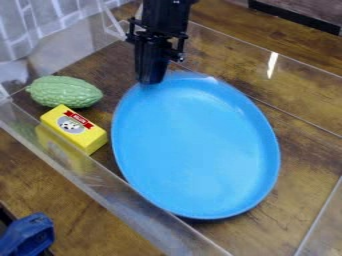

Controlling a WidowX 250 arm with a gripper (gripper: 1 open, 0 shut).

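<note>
A large blue plate [195, 150] is tilted, its back rim lifted off the wooden floor of the clear-walled tray. My black gripper [151, 72] is at the plate's back rim, shut on it and holding the plate up by it. A green bitter melon [64, 91] and a yellow box [74, 128] with a red label lie left of the plate.
Clear tray walls run along the left and front. A blue object [24, 236] lies outside at the lower left. Bare wood [274, 85] is free at the back right.
</note>
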